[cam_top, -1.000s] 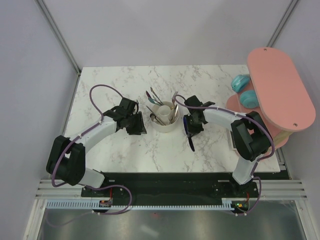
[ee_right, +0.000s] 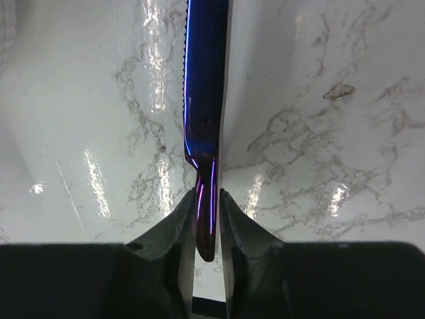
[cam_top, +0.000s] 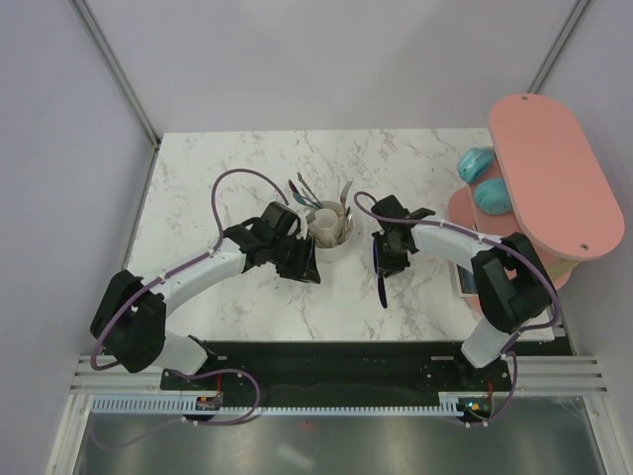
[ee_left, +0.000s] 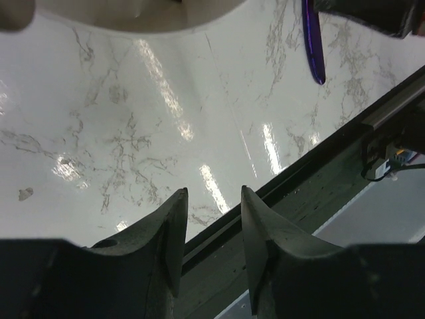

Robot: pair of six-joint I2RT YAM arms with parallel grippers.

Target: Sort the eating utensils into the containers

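A dark blue-purple knife (ee_right: 204,100) with a serrated edge lies lengthwise in the right wrist view. My right gripper is at its handle, a finger on either side and close to it; whether they press on the handle is unclear. In the top view the knife's end (cam_top: 383,294) points toward the front edge. A round white container (cam_top: 333,252) holds a white inner cup (cam_top: 325,222) and several utensils. Over the container's front left side is my left gripper, open with nothing between its fingers.
A pink rack (cam_top: 559,163) with teal items (cam_top: 492,196) stands at the right, beside the right arm. The marble tabletop (cam_top: 223,307) is bare at the left and front. The table's front edge is near both grippers.
My left gripper has moved right, from beside the container to over its front left side. The right gripper and the knife have shifted slightly right and toward the front.
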